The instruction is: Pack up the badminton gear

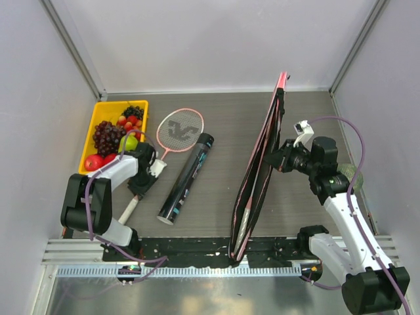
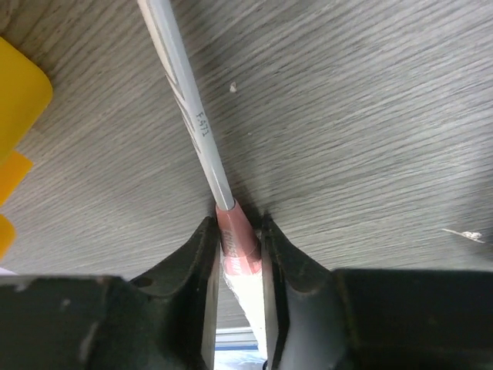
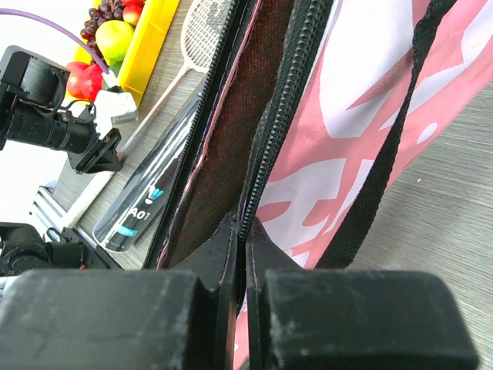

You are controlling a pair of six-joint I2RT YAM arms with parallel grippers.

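Observation:
A badminton racket (image 1: 177, 130) lies on the floor left of centre, my left gripper (image 1: 141, 187) low over its lower shaft. In the left wrist view that gripper has the pink section above the white handle (image 2: 248, 293) between its fingers; whether they grip it is unclear. My right gripper (image 1: 274, 161) is shut on a long black and pink racket bag (image 1: 246, 197), at its zipper (image 3: 266, 154). A second racket's handle shows inside the bag. A black shuttlecock tube (image 1: 187, 178) lies between racket and bag.
A yellow basket of fruit (image 1: 88, 134) stands at the back left, next to my left arm. A greenish round object (image 1: 351, 177) is partly behind the right arm. Free floor lies at the back centre.

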